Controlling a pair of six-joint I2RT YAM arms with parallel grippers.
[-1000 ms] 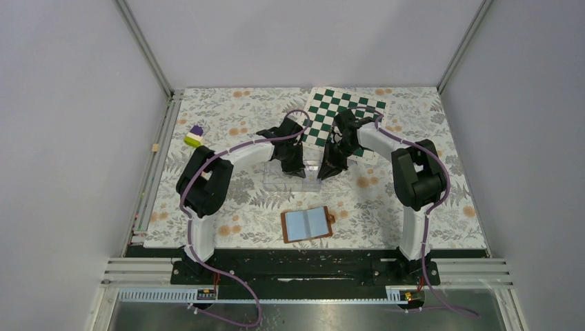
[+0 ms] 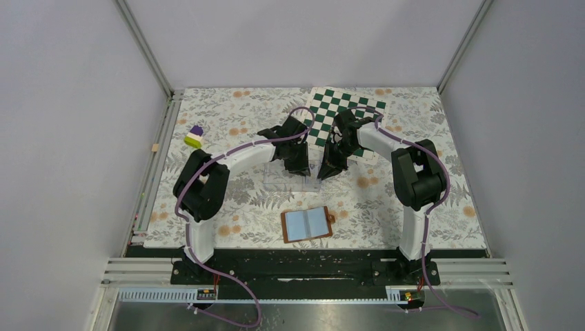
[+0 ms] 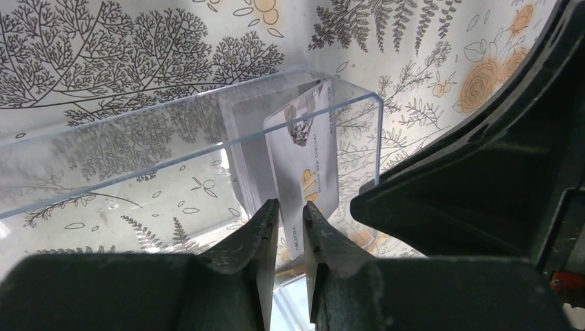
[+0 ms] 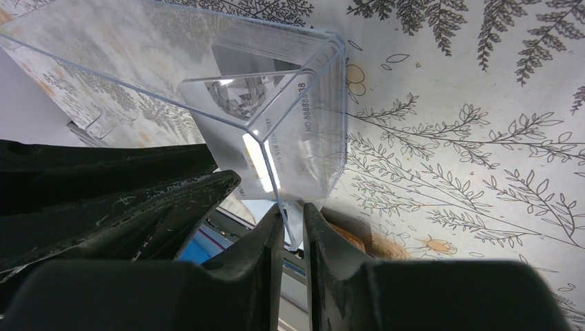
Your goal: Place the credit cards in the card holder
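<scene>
Inside the clear box (image 2: 279, 185), a silver-white credit card (image 3: 314, 155) leans upright near the right end. Another pale card (image 3: 250, 148) stands behind it in the left wrist view. My left gripper is part open, its fingers on either side of the front card's edge. My right gripper is shut on the clear box, pinching the wall at its corner. The front card (image 4: 231, 131) shows through the plastic in the right wrist view. Nearer the front lies the card holder (image 2: 307, 225), brown, spread open, with pale blue inner sides.
Under and behind the right arm lies a green and white checkered board (image 2: 345, 103). A small purple, white and yellow-green object (image 2: 194, 137) sits at the far left. Both grippers are close together over the box. The cloth around the holder is clear.
My left gripper has shifted slightly to the right, toward the box's right end. The right arm, the box and the holder look unmoved.
</scene>
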